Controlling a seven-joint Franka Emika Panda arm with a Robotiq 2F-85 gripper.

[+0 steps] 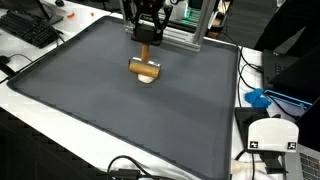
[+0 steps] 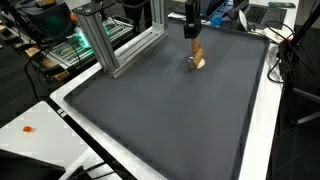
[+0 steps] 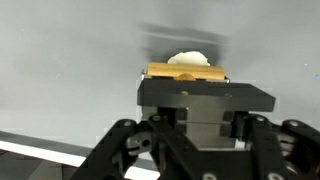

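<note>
My gripper [image 1: 146, 36] points down over the far part of the grey table. It is shut on the upright wooden handle [image 1: 145, 53] of a mallet-like tool. The tool's head [image 1: 144, 68] is a tan crosswise cylinder, low over the table. A pale, roundish piece [image 1: 145, 79] shows beside and beneath the head. In the wrist view the head [image 3: 190, 71] spans the space past the dark gripper body, with the pale piece [image 3: 192, 59] just beyond it. Whether head and piece touch is unclear. The fingertips are hard to make out.
The grey tabletop [image 1: 130, 115] is wide and clear in front. A silver-grey metal frame [image 2: 140, 50] stands at the table's edge. A keyboard [image 1: 28, 30], a blue object [image 1: 255, 98] and a white device [image 1: 272, 135] lie off the grey surface.
</note>
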